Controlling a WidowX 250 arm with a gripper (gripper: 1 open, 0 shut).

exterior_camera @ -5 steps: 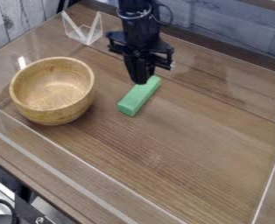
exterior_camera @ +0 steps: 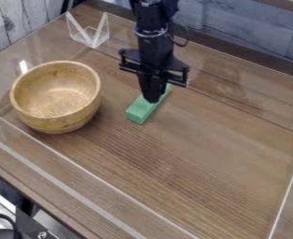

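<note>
My black gripper (exterior_camera: 153, 77) hangs over a green rectangular block (exterior_camera: 143, 110) at the upper middle of the table, its lower tip covering part of the block's upper half. It looks shut, with nothing visible between its fingers; whether it touches the block is unclear. The block lies flat on the wooden table (exterior_camera: 199, 168).
A large tan wooden bowl (exterior_camera: 56, 98) sits to the left of the block. Clear plastic pieces stand at the back left and left edge. The right and front of the table are clear. Dark cables show at the bottom left.
The gripper has come lower and nearer over the green block, now covering more of it. The block and bowl look in the same places.
</note>
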